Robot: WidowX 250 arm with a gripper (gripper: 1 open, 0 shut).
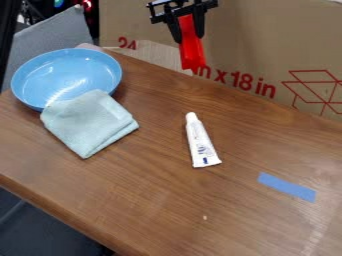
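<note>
My black gripper (182, 15) hangs at the top centre, high at the back of the table in front of the cardboard, shut on a red object (191, 44) that points downward. Below it and to the right, a white tube (202, 140) lies on the wooden table. A light blue bowl (64, 75) sits at the back left, with a folded pale cloth (90, 123) just in front of it.
A cardboard box wall (274, 50) stands along the back edge. A strip of blue tape (286, 186) is on the right of the table (174, 210). The centre front is clear; the table's edge runs along the lower left.
</note>
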